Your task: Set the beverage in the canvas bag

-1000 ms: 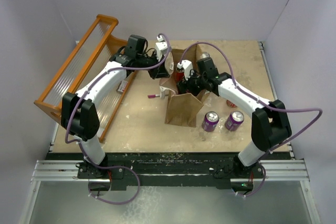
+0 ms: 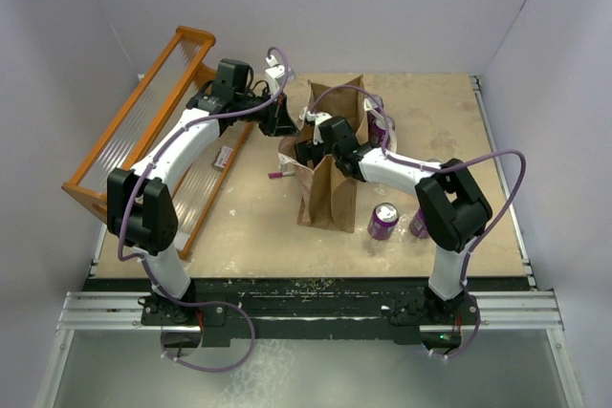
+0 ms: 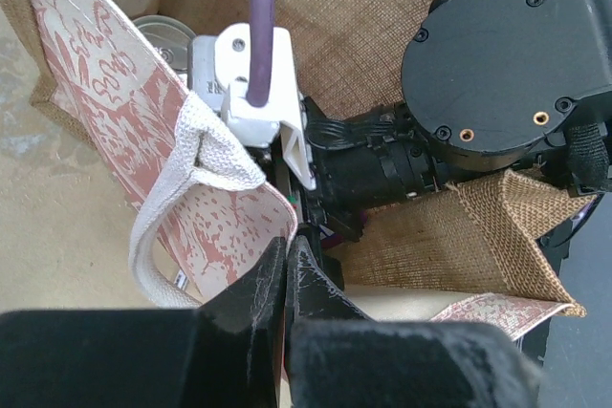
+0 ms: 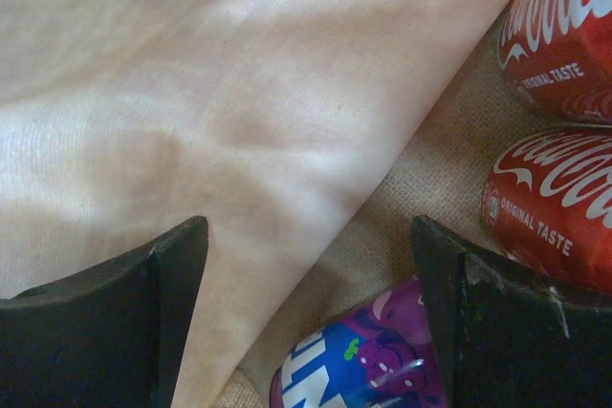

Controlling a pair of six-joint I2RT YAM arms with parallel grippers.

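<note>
The canvas bag (image 2: 329,205) stands open mid-table. My right gripper (image 2: 316,150) is down inside it; in the right wrist view its fingers (image 4: 124,322) are apart over pale lining, beside two red cans (image 4: 550,203) and a purple-blue can (image 4: 354,360), all on brown fabric. Whether anything sits between those fingers is only partly visible: just lining and part of that can show. My left gripper (image 2: 292,127) is shut at the bag's left rim, by a white handle (image 3: 196,169) and the pink-printed edge; whether it pinches that edge is unclear.
A purple can (image 2: 382,222) stands right of the bag, with another (image 2: 419,226) partly behind the right arm. A wooden rack (image 2: 134,140) fills the left side; the front-left table is clear. A small pink-white stick (image 2: 279,175) lies left of the bag.
Both arms have shifted left, the left one also slightly back from the bag's middle. The right gripper remains inside the bag, whose walls have changed shape.
</note>
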